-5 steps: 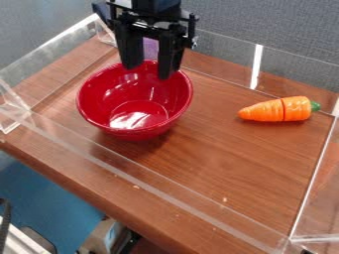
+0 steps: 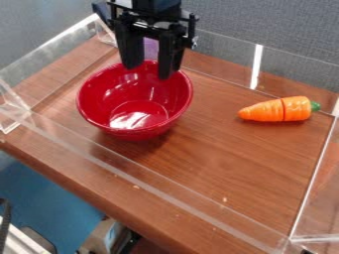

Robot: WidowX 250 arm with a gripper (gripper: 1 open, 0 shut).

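Note:
A black gripper (image 2: 150, 58) hangs over the back rim of a red bowl (image 2: 134, 111), its two fingers apart, with no object visible between them. A light purple object, partly hidden behind the gripper, shows near the bowl's back. An orange toy carrot (image 2: 276, 110) with a green top lies on the wooden table (image 2: 212, 179), to the right of the bowl.
Clear plastic walls (image 2: 225, 49) border the table on several sides. The wood between bowl and carrot and toward the front right is clear. Beyond the near-left edge, a blue surface and some hardware show below.

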